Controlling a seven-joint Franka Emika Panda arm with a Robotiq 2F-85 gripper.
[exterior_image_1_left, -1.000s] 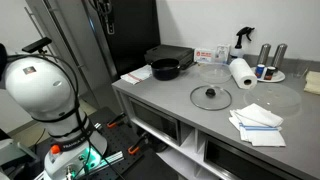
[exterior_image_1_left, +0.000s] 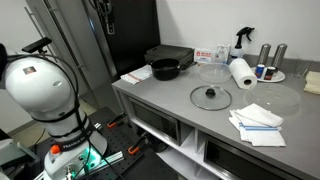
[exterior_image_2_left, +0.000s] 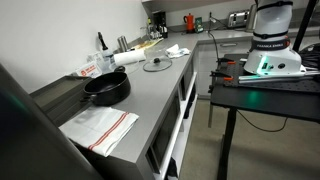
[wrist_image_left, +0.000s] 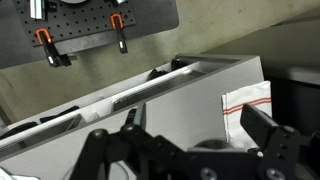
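Note:
My gripper is open, its two dark fingers wide apart at the bottom of the wrist view with nothing held between them. It looks down from high above the counter's edge. A black pot (exterior_image_1_left: 166, 69) stands on the grey counter (exterior_image_1_left: 185, 95), clear of the gripper. The glass pot lid (exterior_image_1_left: 210, 97) lies flat, apart from the pot. A white towel with red stripes (exterior_image_2_left: 98, 128) lies beside the pot; part of this striped towel (wrist_image_left: 245, 106) shows near the right finger in the wrist view.
Folded white cloths (exterior_image_1_left: 257, 124), a paper roll (exterior_image_1_left: 242, 73), a clear bowl (exterior_image_1_left: 214, 73) and a clear round dish (exterior_image_1_left: 276, 96) are spread over the counter. A spray bottle (exterior_image_1_left: 243, 38) and tall shakers (exterior_image_1_left: 264, 55) line the back. Bare counter surrounds the lid.

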